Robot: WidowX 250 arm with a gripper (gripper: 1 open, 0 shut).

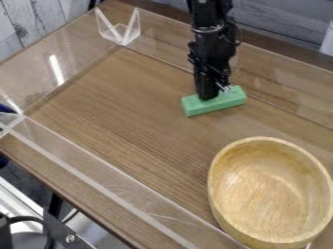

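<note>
A flat green block [225,102] lies on the wooden table, right of its centre. The black arm reaches down from the top, and its gripper [207,90] is at the block's upper left side, touching or just over it. The fingertips are small and dark, and whether they are open or shut cannot be seen.
A large tan bowl [267,190] sits at the lower right. Clear plastic pieces stand at the upper left and along the left edge. Dark cables lie at the bottom left corner. The middle and left of the table [117,117] are bare.
</note>
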